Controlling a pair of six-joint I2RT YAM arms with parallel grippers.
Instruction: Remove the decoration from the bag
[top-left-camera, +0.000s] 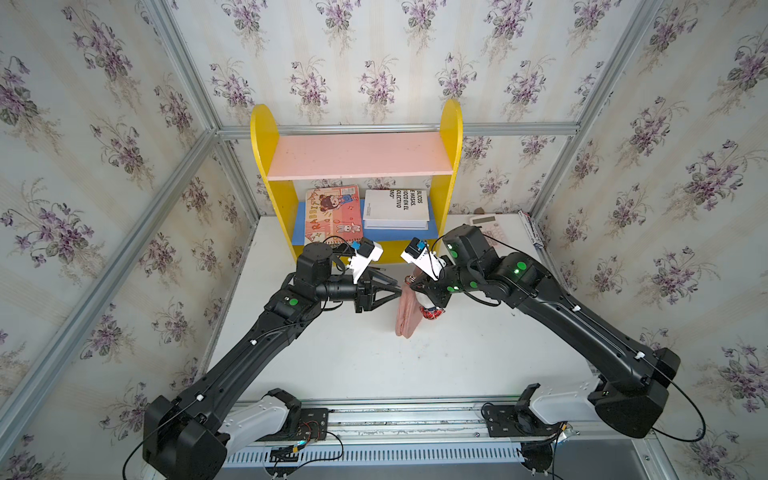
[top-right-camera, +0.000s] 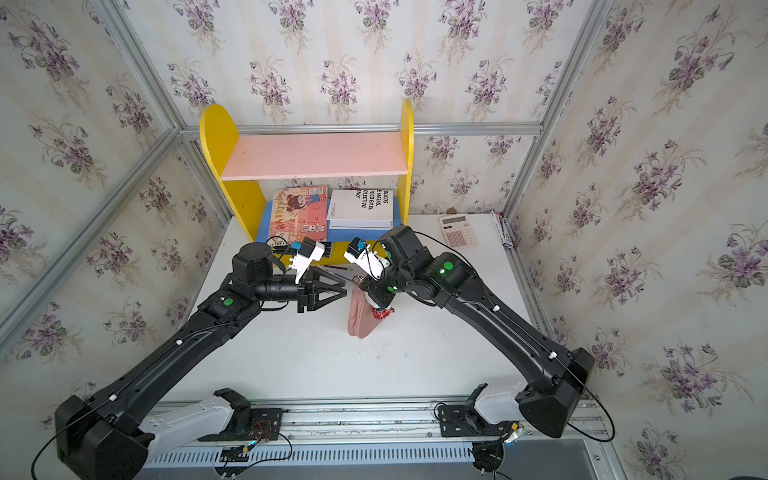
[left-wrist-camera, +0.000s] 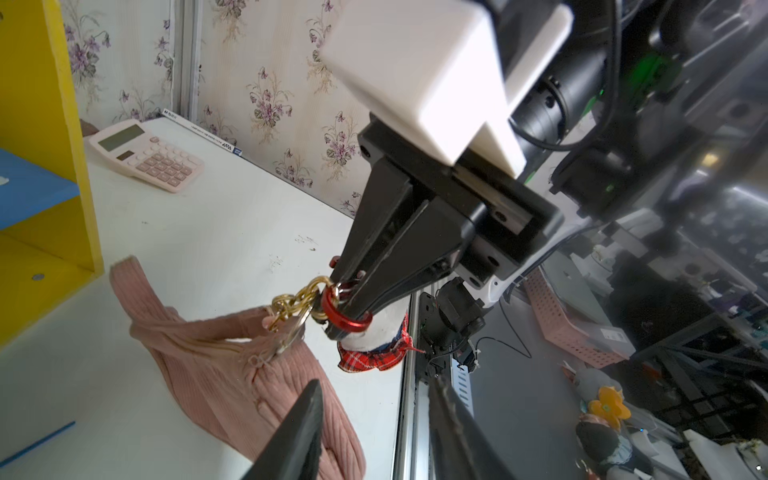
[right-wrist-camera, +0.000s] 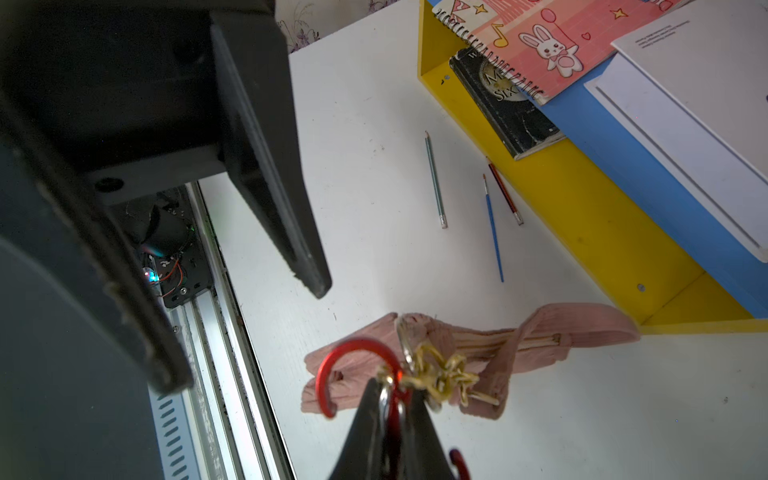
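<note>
The pink ribbed bag (left-wrist-camera: 240, 368) hangs in the middle of the workspace, the decoration's gold chain (left-wrist-camera: 297, 299) running to a red ring (left-wrist-camera: 345, 321). My right gripper is shut on that red ring of the decoration. A white plush part with red plaid trim (left-wrist-camera: 376, 360) dangles behind the right fingers. Chain and bag still meet near the zipper in the left wrist view. Left of the bag, my left gripper (top-left-camera: 393, 291) stands open, its fingers apart with nothing between them.
A yellow shelf (right-wrist-camera: 576, 216) with a notebook and books stands behind. Pencils and a thin blue brush (right-wrist-camera: 493, 228) lie in front of it. A calculator (top-right-camera: 458, 232) sits at the back right. The table's front (top-left-camera: 336, 368) is clear.
</note>
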